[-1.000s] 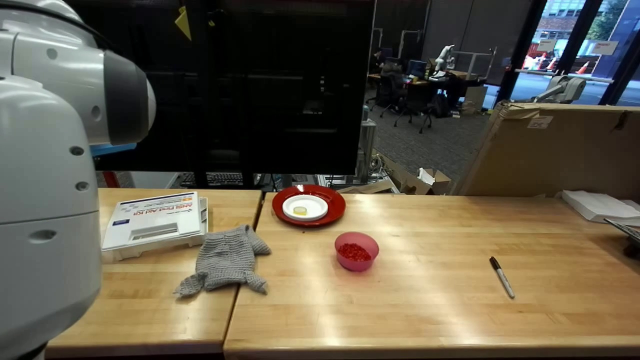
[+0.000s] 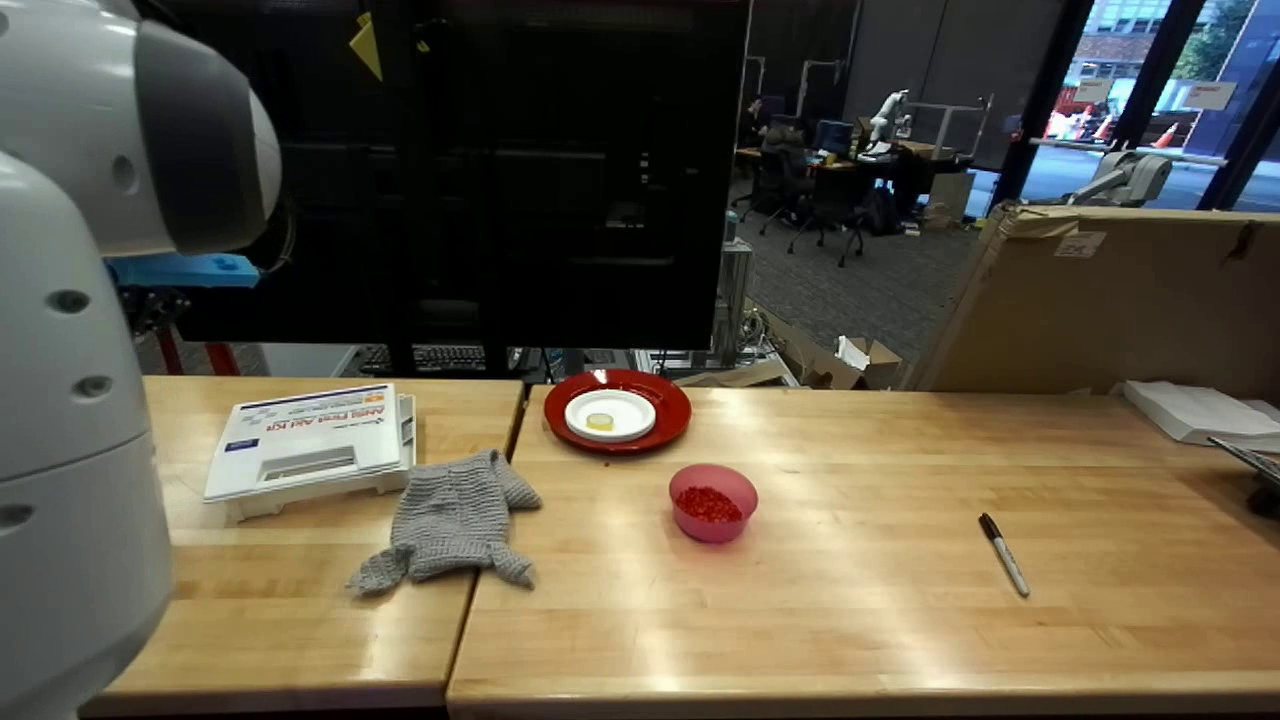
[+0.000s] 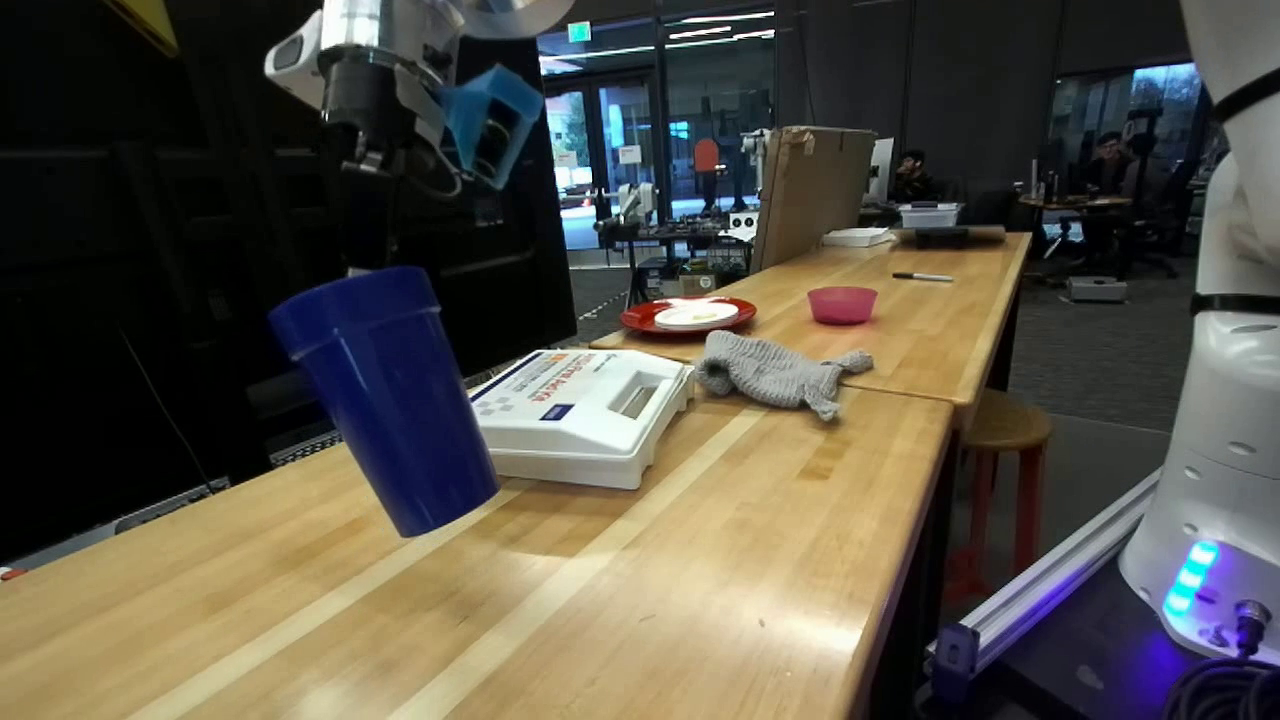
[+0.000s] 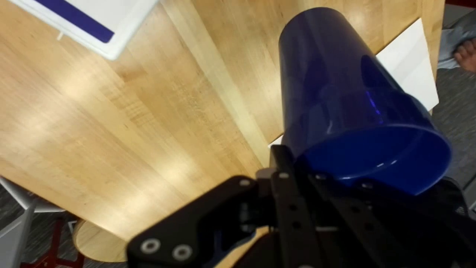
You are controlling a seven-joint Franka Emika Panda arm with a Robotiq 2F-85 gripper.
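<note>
A dark blue plastic cup (image 3: 402,408) hangs tilted above the table in exterior view 2. My gripper is shut on the wall at its rim, as the wrist view shows. There the cup's open mouth faces the lower right and its base points up and away. The inside that shows looks plain blue; its far bottom is hidden. In exterior view 1 the arm fills the left edge, and neither gripper nor cup can be made out.
A white first aid kit (image 2: 312,444) and a grey cloth (image 2: 453,522) lie on the left table. Beyond stand a red plate (image 2: 675,414) bearing a white plate (image 2: 642,420), and a pink bowl (image 2: 708,528) with red bits. A marker (image 2: 1005,556) lies farther right.
The arm has shifted to the left in exterior view 1, with its rounded joint a little higher. The things on the tables lie where they were.
</note>
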